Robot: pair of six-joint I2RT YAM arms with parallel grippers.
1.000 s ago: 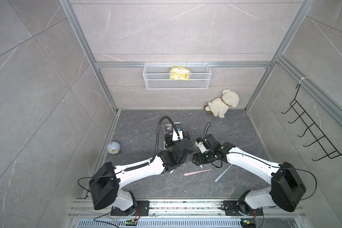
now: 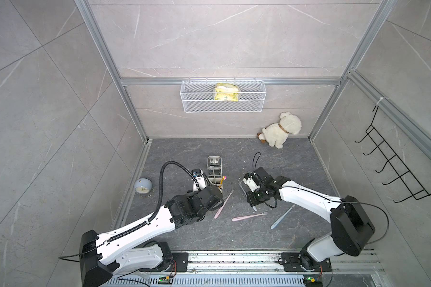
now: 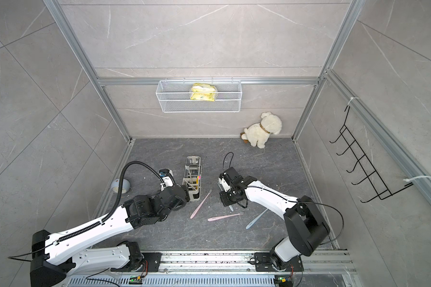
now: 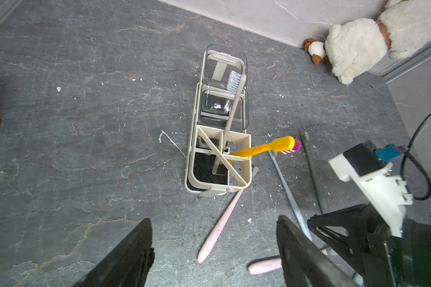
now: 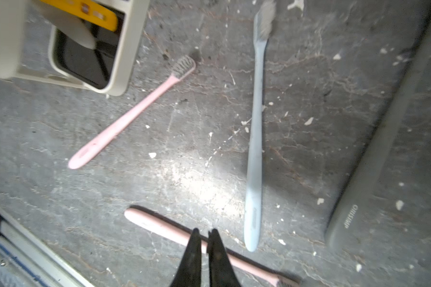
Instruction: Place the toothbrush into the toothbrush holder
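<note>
The white toothbrush holder (image 4: 241, 179) stands left of centre, a grey toothbrush (image 4: 235, 102) and a yellow toothbrush (image 4: 263, 147) in it. On the table lie a pink toothbrush (image 5: 124, 119) by the holder, a light blue toothbrush (image 5: 255, 143), a second pink toothbrush (image 5: 162, 228) and a grey toothbrush (image 5: 383, 138). My right gripper is shut with nothing held; its fingertips overlap the second pink toothbrush in view, which lies outside them. The light blue handle is just to their right. My left gripper is open and empty, on the holder's near side.
Another blue toothbrush (image 2: 282, 216) lies at the right front, near the right arm. A clock (image 2: 142, 186) stands at the left, a plush dog (image 2: 279, 130) at the back right. The right gripper's body intrudes at the right of the left wrist view.
My right gripper has gone from open to shut; the toothbrushes lie as before. Its fingers missed the light blue toothbrush, closing just beside the handle.
</note>
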